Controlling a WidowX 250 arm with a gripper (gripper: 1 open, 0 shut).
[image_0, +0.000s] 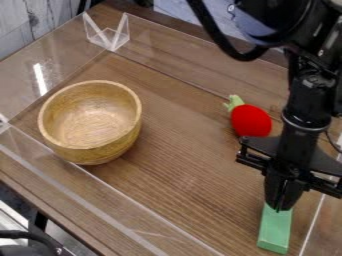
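My gripper (281, 198) is at the right of the camera view, pointing down over a light green rectangular block (274, 228) lying on the wooden table. The fingertips are at the upper part of the block; whether they grip it I cannot tell. A red round object with a pale green top (250, 121) lies behind and left of the gripper. A wooden bowl (90, 135) stands on the left.
The table (160, 190) is clear between the bowl and the block. A small clear wire-like or plastic object (104, 32) stands at the back left. Dark cables cross the top right and bottom left.
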